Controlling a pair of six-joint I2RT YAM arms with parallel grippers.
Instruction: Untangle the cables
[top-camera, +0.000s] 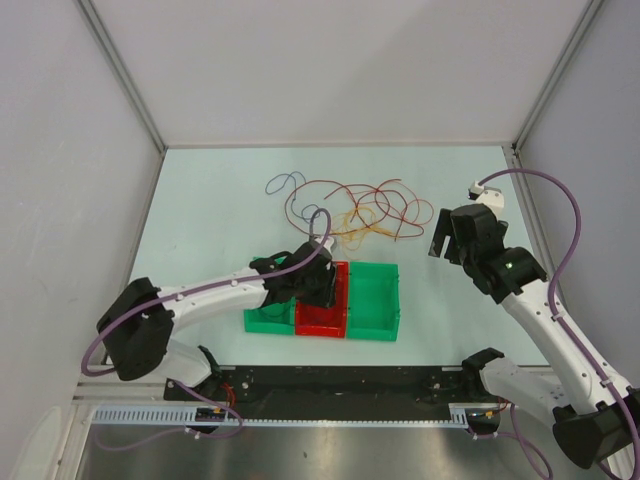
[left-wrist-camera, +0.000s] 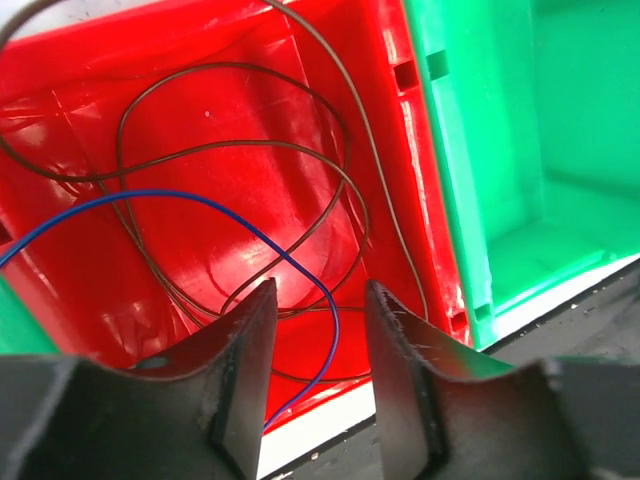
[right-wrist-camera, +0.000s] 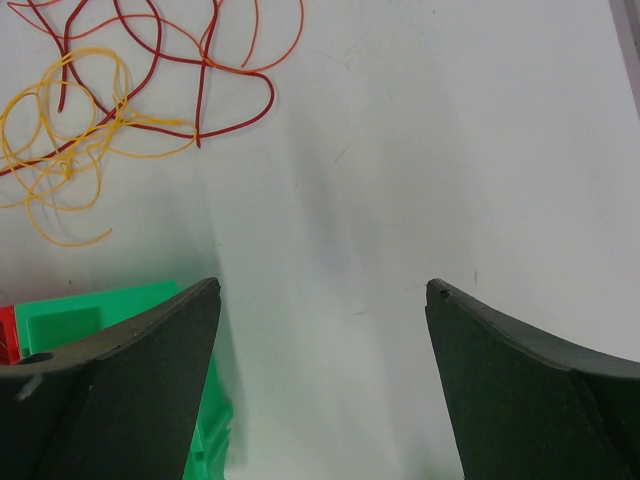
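Note:
Over the red bin (top-camera: 320, 329), my left gripper points down, its fingers part open. A brown cable (left-wrist-camera: 240, 146) lies looped in that bin. In the left wrist view a blue cable (left-wrist-camera: 240, 220) crosses the brown loops and runs through the gap between the fingers, not clamped. On the table behind the bins, red cables (top-camera: 340, 184) overlap a tangled yellow cable (right-wrist-camera: 100, 146). A blue cable (top-camera: 285, 178) curls at their left end. My right gripper hangs open and empty over bare table, right of the bins.
The right green bin (top-camera: 397, 300) looks empty. A dark cable coil lies in the left green bin (top-camera: 256, 322), partly hidden by my left arm. Bare table (top-camera: 450, 310) extends to the right and far left.

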